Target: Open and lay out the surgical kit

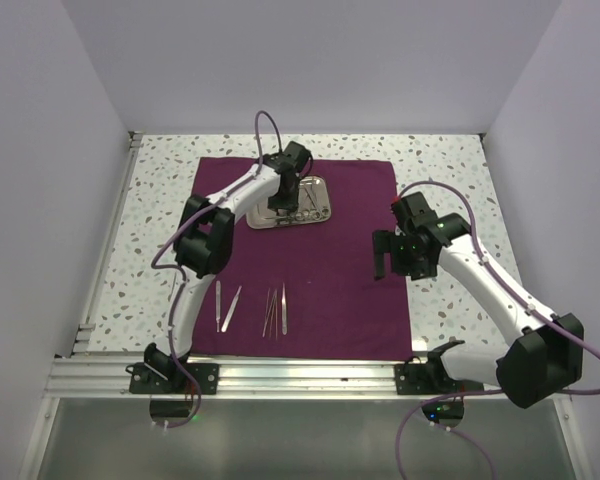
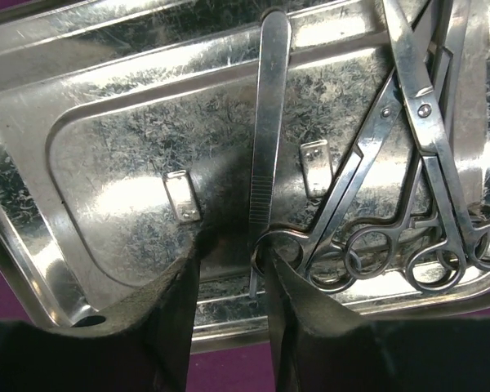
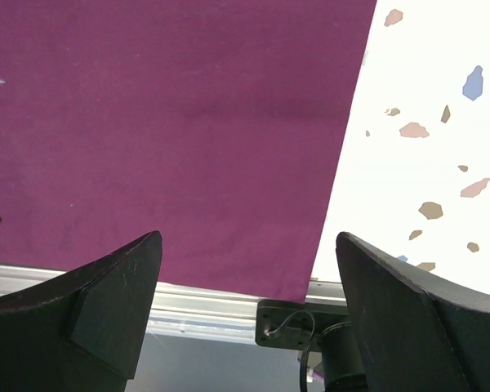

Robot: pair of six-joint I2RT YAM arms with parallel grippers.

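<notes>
A steel tray (image 1: 256,216) lies at the back of the purple cloth. Inside it, in the left wrist view, are flat metal tweezers (image 2: 269,106) with a ribbed grip and several scissor-like instruments (image 2: 425,110) bunched to the right. My left gripper is over the tray's near side, fingers part open; its right finger (image 2: 282,302) is close to the tweezers' lower end. Nothing is visibly held, and I cannot tell whether they touch. My right gripper stands open and empty above the cloth's right side.
Along the front left of the cloth lie several slim instruments, among them a scalpel-like one (image 1: 231,308) and pointed tweezers (image 1: 284,310). The cloth's (image 1: 345,310) centre and right front are bare. My left arm reaches across its left side.
</notes>
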